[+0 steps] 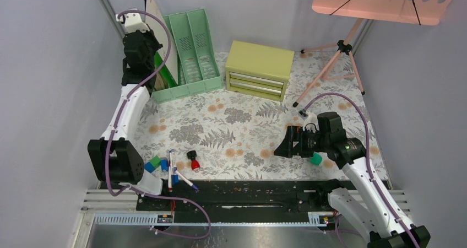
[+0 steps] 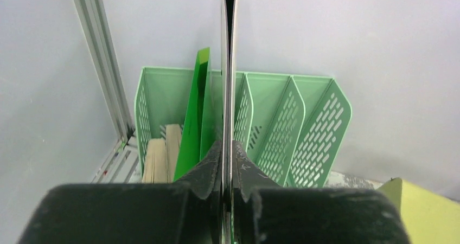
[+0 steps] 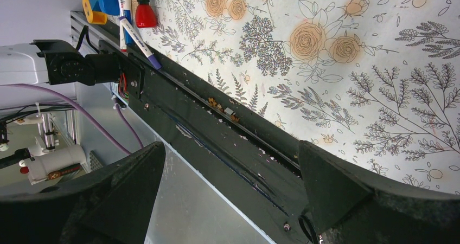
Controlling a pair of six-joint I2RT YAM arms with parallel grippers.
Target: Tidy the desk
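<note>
A thin white-faced book (image 1: 172,54) stands on edge at the left compartments of the green organizer (image 1: 182,91). My left gripper is shut on it; in the left wrist view the book (image 2: 229,87) appears edge-on, with dark and pale layers. Its lower end is hidden, so I cannot tell whether it rests on the organizer floor. Beside it, a green folder (image 2: 194,114) leans in the organizer. Over the right part of the desk, my right gripper is open and empty.
A yellow-green drawer box (image 1: 261,66) stands right of the organizer. Markers (image 1: 186,179), blocks (image 1: 150,166) and a red-black stamp (image 1: 193,160) lie front left. A green object (image 1: 315,158) is under the right arm. A pink stand (image 1: 344,47) occupies the back right. The desk's middle is clear.
</note>
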